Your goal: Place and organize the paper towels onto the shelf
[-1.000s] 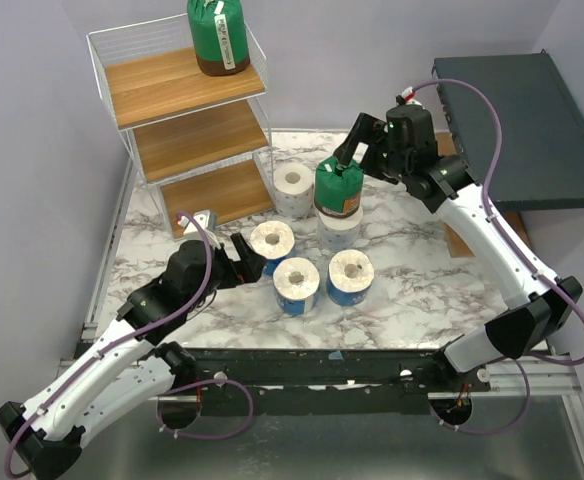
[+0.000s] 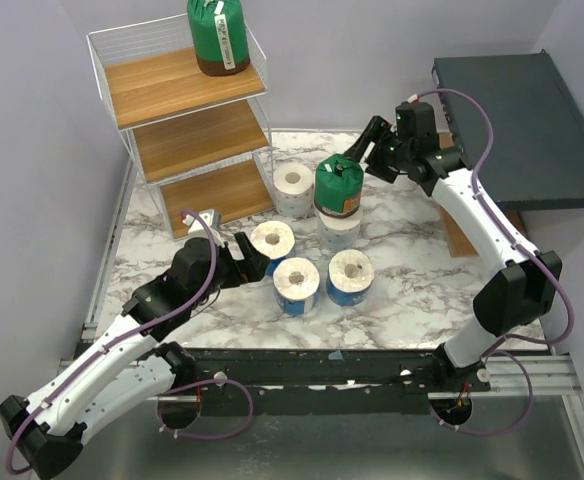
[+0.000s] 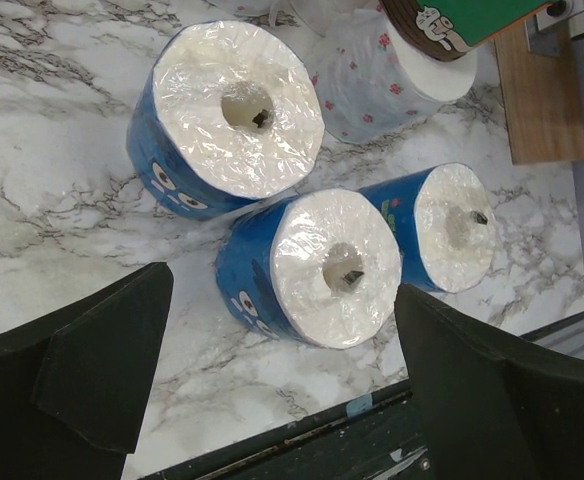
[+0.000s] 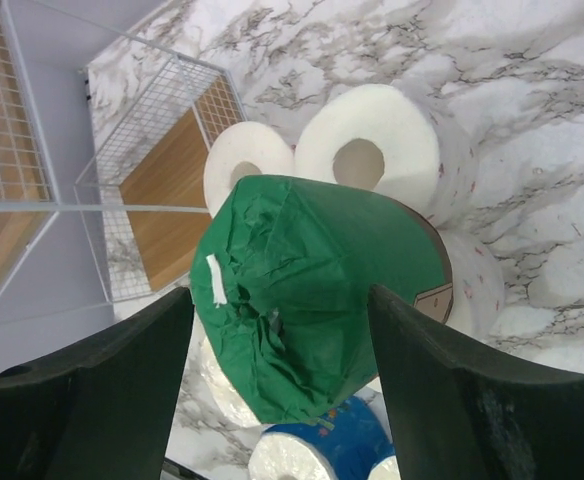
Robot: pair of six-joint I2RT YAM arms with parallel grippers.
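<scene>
A green wrapped paper towel pack [image 2: 339,184] with a brown base stands on a white floral roll [image 2: 341,231]. My right gripper [image 2: 363,162] is at the pack's upper right; in the right wrist view its fingers [image 4: 122,375] are apart, with the pack's crumpled top [image 4: 282,270] beyond them. A second green pack [image 2: 219,38] stands on the top board of the white wire shelf [image 2: 177,88]. My left gripper [image 2: 252,260] is open and empty, left of three blue-wrapped rolls [image 3: 317,265]. Another floral roll [image 2: 293,188] stands beside the shelf.
The shelf's middle board [image 2: 200,140] and lower board [image 2: 217,193] look bare. A dark panel [image 2: 522,125] overhangs a wooden board at the right. Marble tabletop [image 2: 412,290] lies clear to the right of the rolls.
My right gripper overlapped the green pack's top about a second ago; since then it has shifted slightly right. The pack stays in place. The left arm has barely moved.
</scene>
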